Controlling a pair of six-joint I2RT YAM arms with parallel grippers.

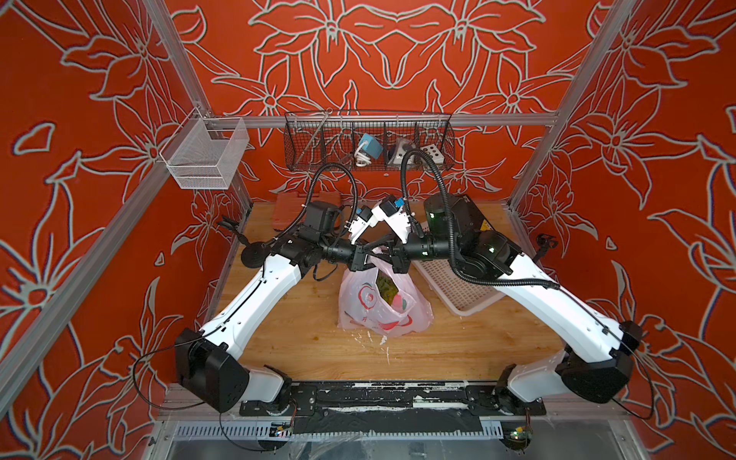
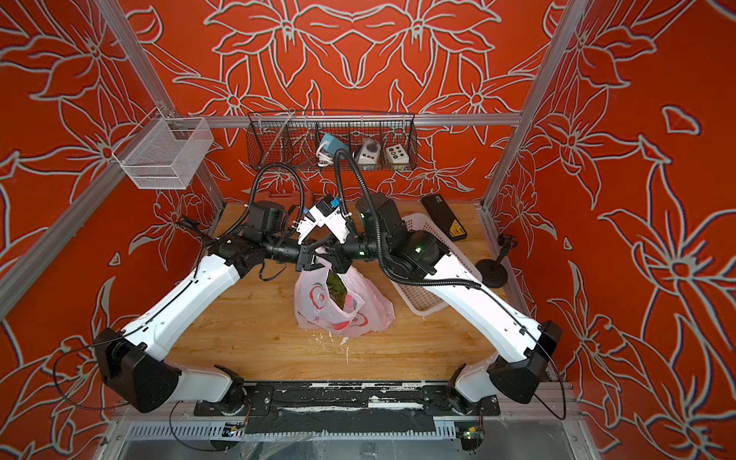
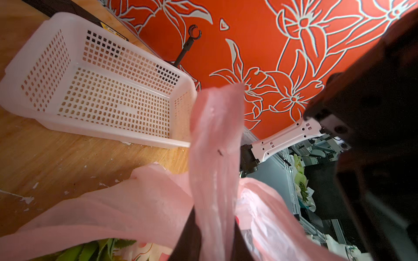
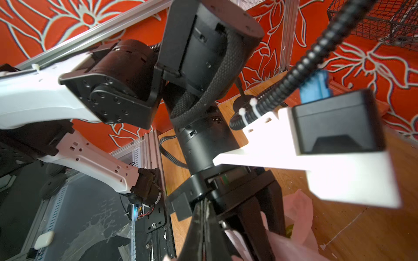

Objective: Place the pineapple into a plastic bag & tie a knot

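Note:
The pink plastic bag (image 1: 360,303) stands on the wooden table, its mouth gathered upward. Inside it shows the green pineapple (image 1: 387,289), whose leaves (image 3: 89,250) appear low in the left wrist view. Over the bag's top, my left gripper (image 1: 371,255) and right gripper (image 1: 391,255) meet closely, partly hiding each other. In the left wrist view, a twisted pink handle strip (image 3: 215,174) rises between the left gripper's parted fingers (image 3: 188,243) and covers their tips. The right gripper's fingers (image 4: 199,226) are shut together beside the left gripper; whether they pinch bag film is hidden.
A white perforated basket (image 3: 50,115) lies right of the bag, partly under the right arm. Behind it rests a black box (image 2: 443,217). A wire rack (image 1: 306,142) hangs on the back wall. The front of the table is clear except for scuffs.

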